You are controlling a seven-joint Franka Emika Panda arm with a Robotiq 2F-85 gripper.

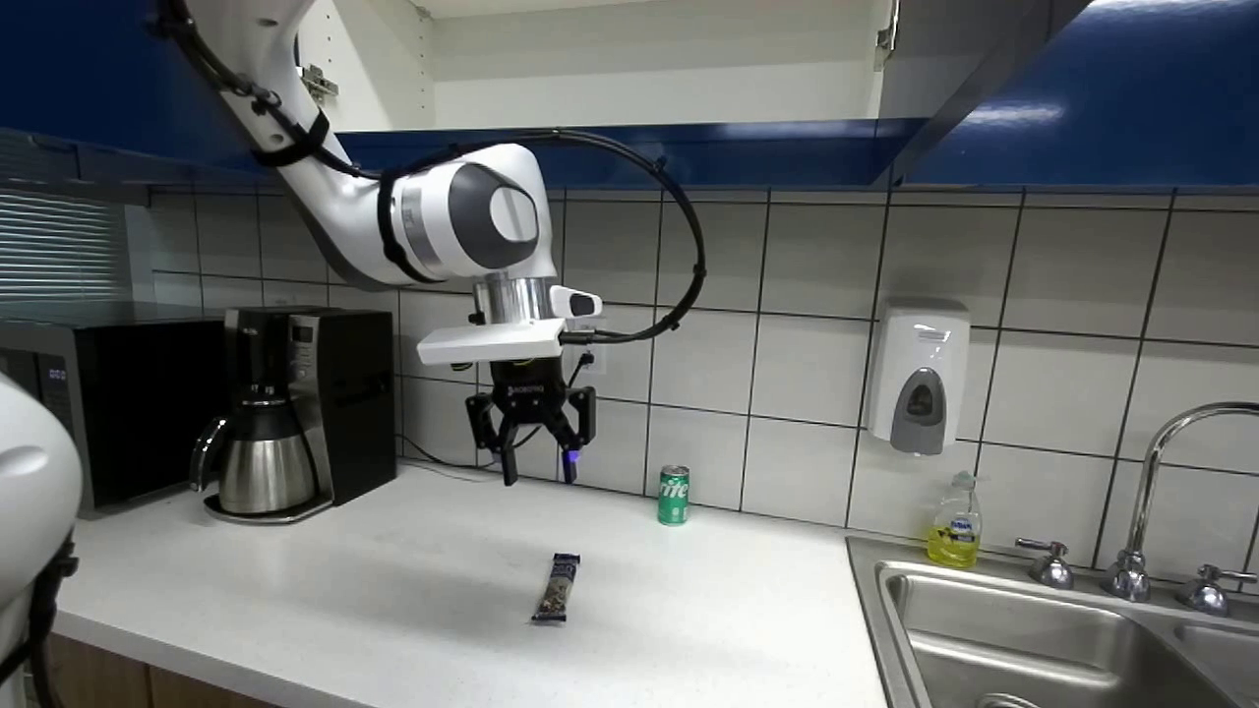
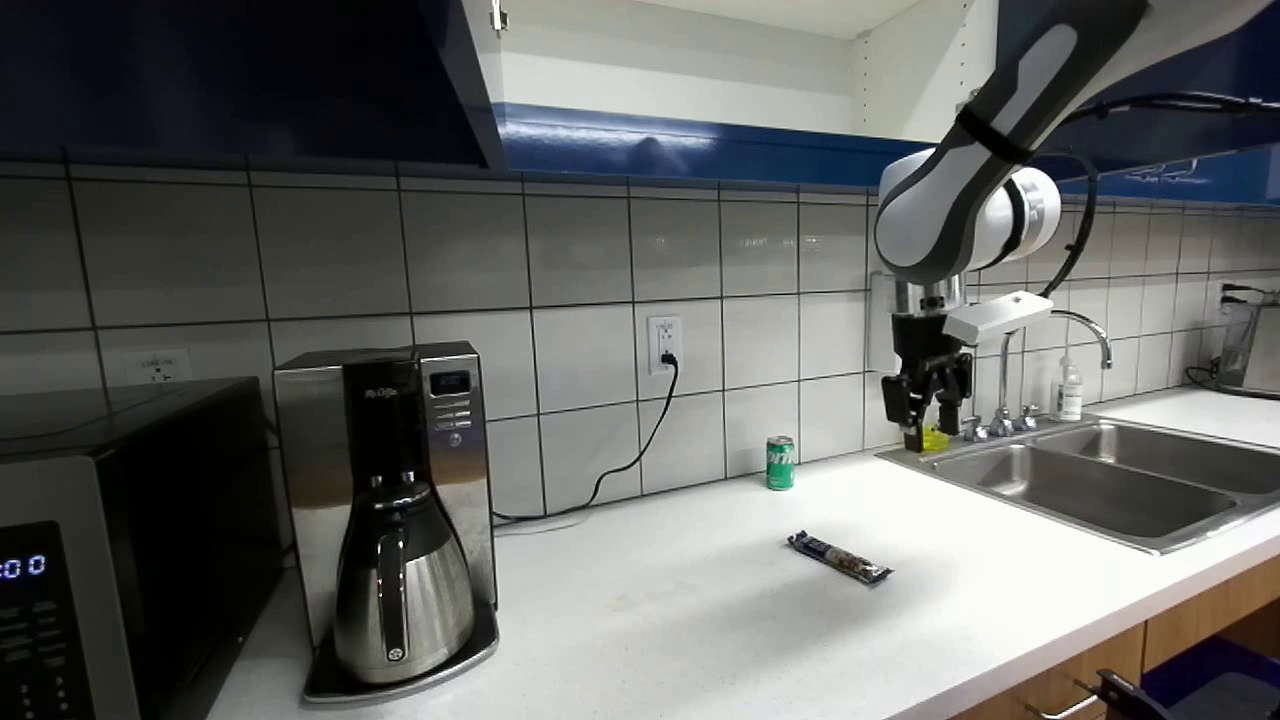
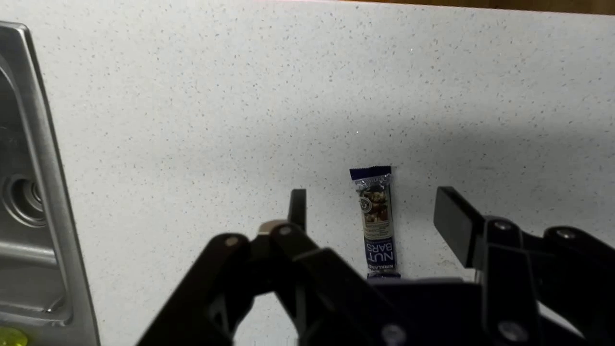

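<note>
A nut bar in a dark blue wrapper lies flat on the white counter, its printed lettering visible in the wrist view. My gripper hangs well above the counter, its fingers spread open and nothing between them. Seen from the wrist, the bar shows in the space between the two fingers, far below them, and its lower end meets the gripper's dark body in the picture. In exterior view 2 the gripper appears up and to the right of the bar.
A green can stands near the tiled wall. The coffee maker and microwave are at the left; the steel sink, with a yellow soap bottle behind it, is at the right. Around the bar the counter is clear.
</note>
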